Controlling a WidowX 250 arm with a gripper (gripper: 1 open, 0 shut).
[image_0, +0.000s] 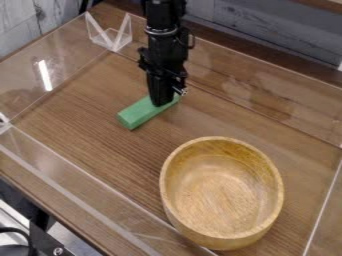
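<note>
A green bar-shaped object (140, 114) lies flat on the wooden table, left of centre. My black gripper (160, 98) is lowered over its upper right end, fingertips at or on it. The fingertips are dark and small, so whether they grip it cannot be told.
A large pale yellow bowl (221, 190) stands at the lower right. A clear plastic piece (110, 32) is at the back left, another at the left edge. The table right of the gripper and to the lower left is clear.
</note>
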